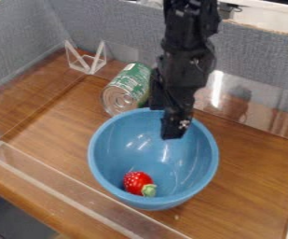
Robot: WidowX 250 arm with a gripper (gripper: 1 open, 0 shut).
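Observation:
A red strawberry (137, 182) with a green top lies in the front part of a blue bowl (194, 168) on the wooden table. My black gripper (176, 127) is over the back rim of the bowl, above and behind the strawberry and apart from it, open with nothing seen in it. Its fingers are dark and partly hard to make out.
A green can (125, 89) lies on its side behind the bowl at the left. A clear plastic stand (87, 60) stands at the back left. Grey padded walls and clear plastic strips edge the table (47, 117), whose left part is otherwise clear.

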